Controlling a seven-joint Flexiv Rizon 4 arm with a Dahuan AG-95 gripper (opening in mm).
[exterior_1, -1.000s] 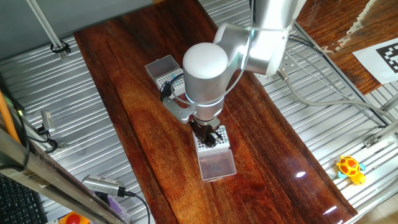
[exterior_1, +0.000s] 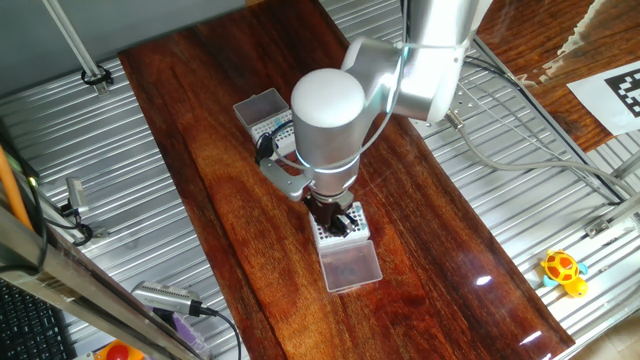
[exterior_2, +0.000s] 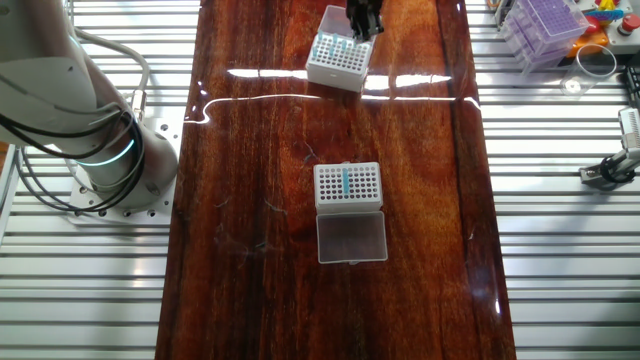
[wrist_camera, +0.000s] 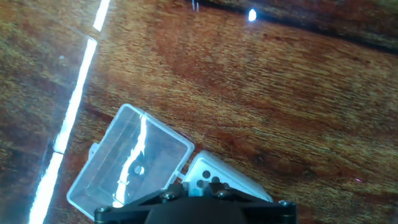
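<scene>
Below my gripper (exterior_1: 343, 224) is an open white rack box (exterior_1: 362, 224) with a grid of holes. Its clear lid (exterior_1: 350, 268) lies folded back on the table. Exterior view 2 puts this rack (exterior_2: 338, 58) at the top, with a teal row among its holes and the black gripper (exterior_2: 364, 20) over its far right side. From the wrist, the clear lid (wrist_camera: 130, 165) shows fully, but dark fingers cover much of the rack (wrist_camera: 233, 177). Something teal shows at the fingers; whether it is held or lies in the rack is unclear. The finger gap cannot be made out.
A second open rack box (exterior_2: 347, 187), with a teal column and its clear lid (exterior_2: 351, 238) laid back, stands apart on the wooden table (exterior_2: 250, 290). Bare wood lies between the boxes. A purple rack (exterior_2: 545, 30) and a clear cup (exterior_2: 592, 68) are off the table.
The arm and gripper have barely shifted over the rack. Both boxes and their lids stay in place.
</scene>
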